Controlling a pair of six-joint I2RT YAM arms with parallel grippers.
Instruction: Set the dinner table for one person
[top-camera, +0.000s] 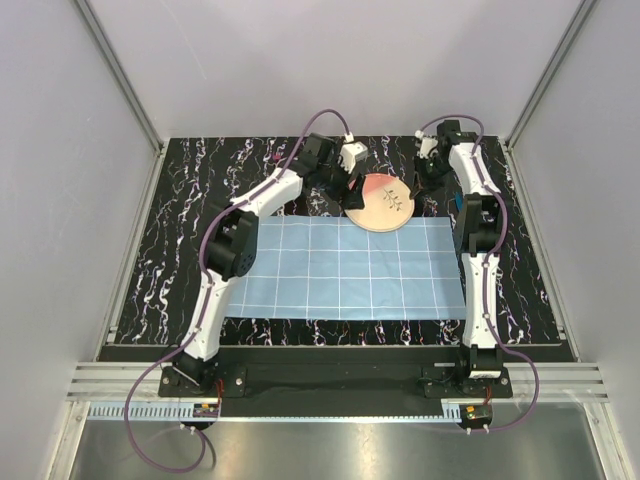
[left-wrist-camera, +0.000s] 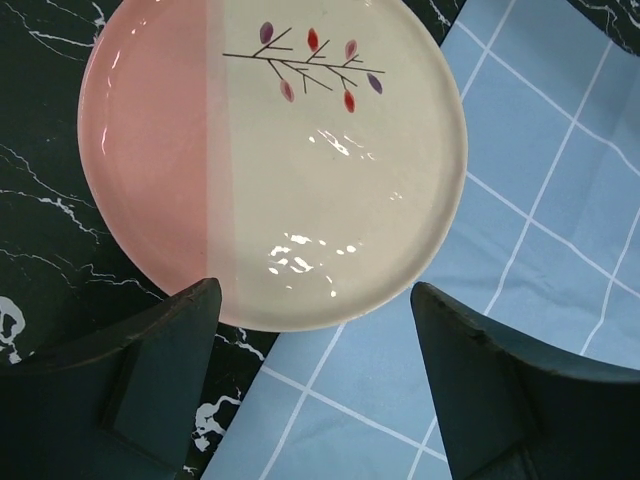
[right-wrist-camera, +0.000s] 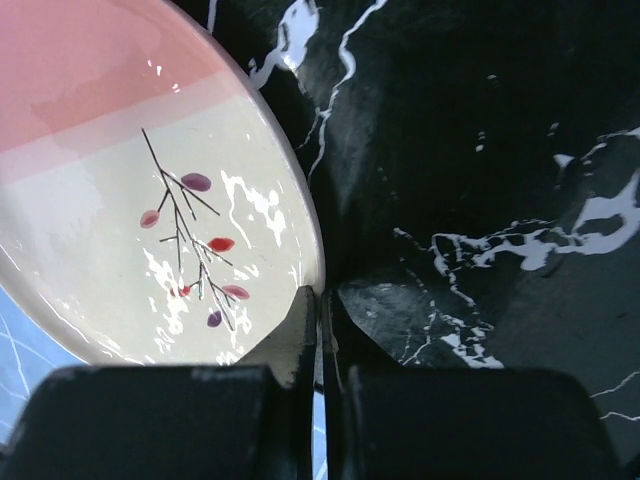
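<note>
A round plate (top-camera: 385, 208), part pink and part cream with a twig pattern, overlaps the upper edge of the blue checked placemat (top-camera: 345, 270). At its left rim, my left gripper (top-camera: 355, 194) stands open, with nothing between its widely parted fingers in the left wrist view; the plate (left-wrist-camera: 330, 180) lies just beyond them. On the right side, my right gripper is shut at the rim of the plate. One fingertip lies over the plate's inner side, the other outside it, with the thin rim between them.
Dark marbled table surface (top-camera: 165, 250) lies bare on the left. A small blue thing (top-camera: 459, 201) sits by the right arm, partly covered. A little red thing (top-camera: 277, 156) shows behind the left arm. The placemat's middle is clear.
</note>
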